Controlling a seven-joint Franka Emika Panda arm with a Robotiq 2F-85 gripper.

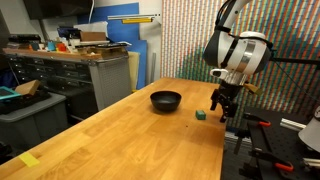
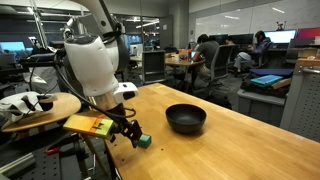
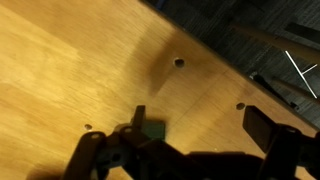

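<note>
A small green block (image 1: 200,115) lies on the wooden table near its right edge in exterior view 1. My gripper stands open over the tabletop, its two fingers wide apart and, in the wrist view, the green block showing between them, close to the left one. In the wrist view the block (image 3: 154,129) shows beside the left finger, partly hidden by the gripper's body. Exterior view 2 has the block (image 2: 144,141) just to the right of the gripper (image 2: 126,142). A black bowl (image 1: 166,101) rests upright further in on the table; its inside is too dark to read.
The long wooden table (image 1: 110,140) is mostly clear beyond the bowl. Its edge crosses the upper right of the wrist view, with dark floor past it. A grey cabinet (image 2: 255,128) stands behind the table.
</note>
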